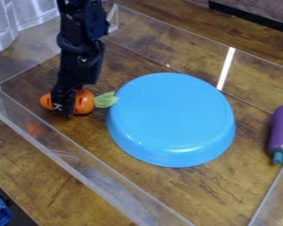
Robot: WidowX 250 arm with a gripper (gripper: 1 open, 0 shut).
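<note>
My black gripper (71, 99) reaches down from the top left onto an orange carrot toy (84, 104) with pale green leaves, lying on the wooden floor of a clear-walled enclosure. The fingers are around or over the carrot's middle, with orange showing on both sides; whether they are shut on it I cannot tell. Just right of the carrot lies an upturned blue plastic bowl or lid (172, 115).
A purple eggplant-like toy (282, 131) lies at the right edge. Clear walls run along the left and lower side. Bare wood (215, 44) is free behind and right of the blue piece. A blue object sits outside at the lower left.
</note>
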